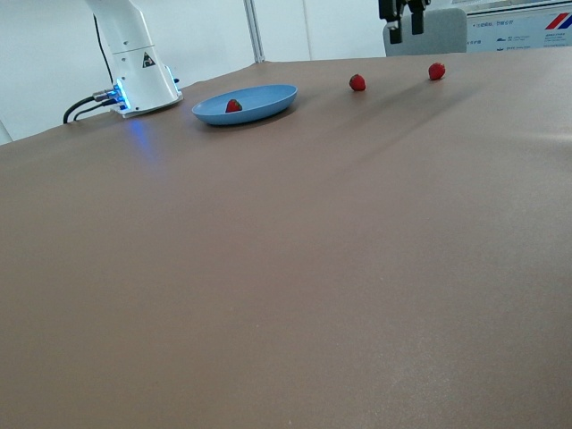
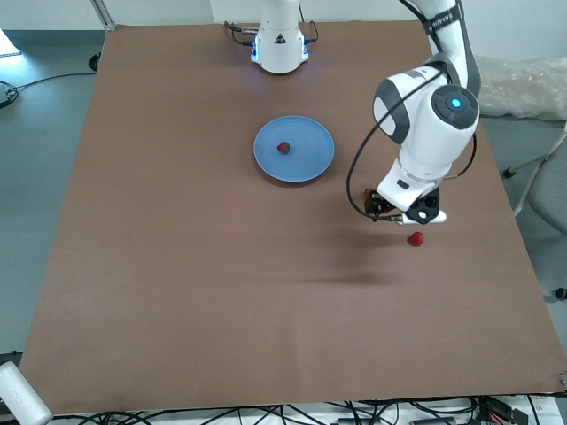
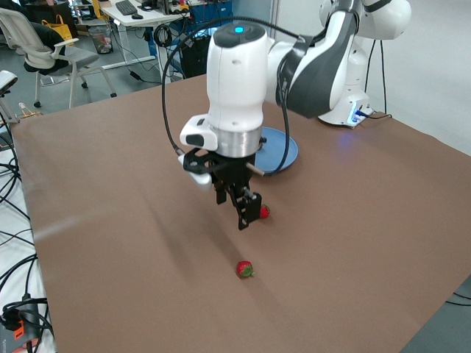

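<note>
My black gripper [image 3: 232,202] hangs above the brown table [image 2: 248,266], right of the blue plate [image 2: 293,164]; in the top view only its fingertips [image 1: 416,22] show at the upper edge. A strawberry [image 2: 283,148] lies on the plate. A second strawberry [image 3: 264,211] lies just beyond the gripper, partly hidden in the left and right views; it shows clearly as a red berry [image 1: 357,82] in the top view. A third strawberry [image 2: 415,239] lies farther toward the table's front. No berry shows between the fingers; how far they are open is hard to tell.
My white robot base [image 2: 279,49] with cables stands at the back beyond the plate. Loose cables [image 2: 283,413] run along the table's edge. The broad front and left of the tabletop are otherwise clear. A grey chair [image 2: 549,190] stands beside the table.
</note>
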